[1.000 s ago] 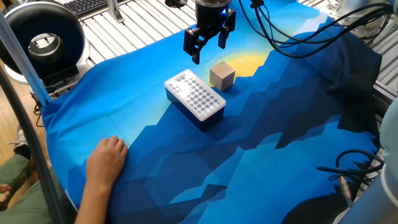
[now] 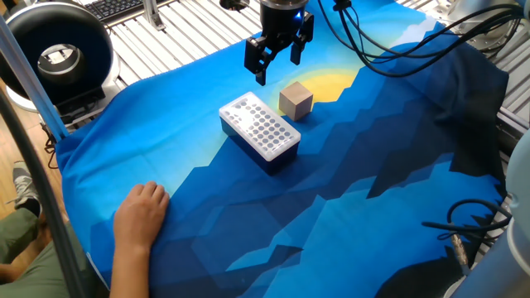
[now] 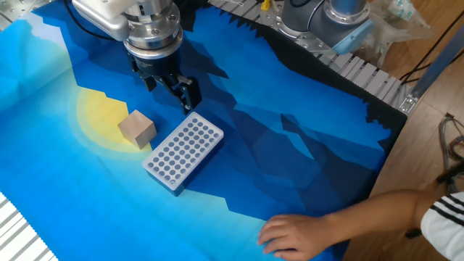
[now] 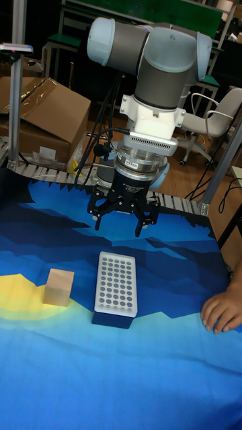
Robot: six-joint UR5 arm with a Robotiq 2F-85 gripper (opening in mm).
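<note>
A wooden cube (image 2: 296, 101) rests on the yellow patch of the printed cloth. Close beside it lies a dark blue box with a white top full of round holes (image 2: 260, 126); in the third exterior view a narrow strip of cloth separates the box (image 4: 114, 290) from the cube (image 4: 58, 287). My gripper (image 4: 118, 230) hangs in the air above the cloth, its two black fingers spread apart with nothing between them. In the second exterior view the gripper (image 3: 168, 98) appears above and behind the box (image 3: 183, 154) and cube (image 3: 138, 129).
A person's hand (image 2: 141, 217) lies on the cloth at its edge, well away from the box. Black cables (image 2: 414, 45) loop over the cloth's far side. Wide areas of the blue cloth (image 3: 275, 159) are bare.
The gripper, cube and box have not moved. Only the person's forearm and legs at the lower left have shifted slightly.
</note>
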